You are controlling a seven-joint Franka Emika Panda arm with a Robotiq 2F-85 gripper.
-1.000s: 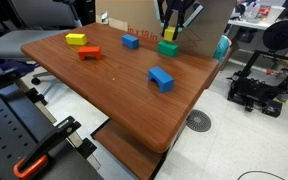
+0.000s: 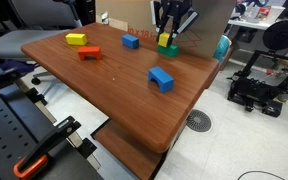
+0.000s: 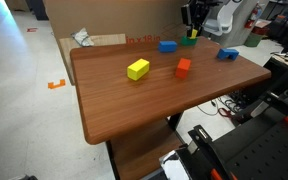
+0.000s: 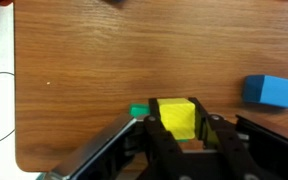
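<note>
My gripper (image 2: 165, 36) is shut on a small yellow block (image 4: 177, 118) at the far edge of the table. Behind it in exterior view 1, a green block (image 2: 171, 50) rests on the tabletop. From the wrist, the yellow block covers part of the green block (image 4: 139, 109), whose edges show around it. Exterior view 2 also has the held yellow block (image 3: 195, 31) close above the green block (image 3: 187, 41). Whether the two touch cannot be made out.
On the wooden table (image 2: 124, 84) lie a blue block (image 2: 161, 79) nearer the front, another blue block (image 2: 130, 41), a red block (image 2: 90, 52) and a second yellow block (image 2: 76, 39). Bare wood fills the table's front part.
Compared with one second ago, the held yellow block is lower and slightly to the left in exterior view 1.
</note>
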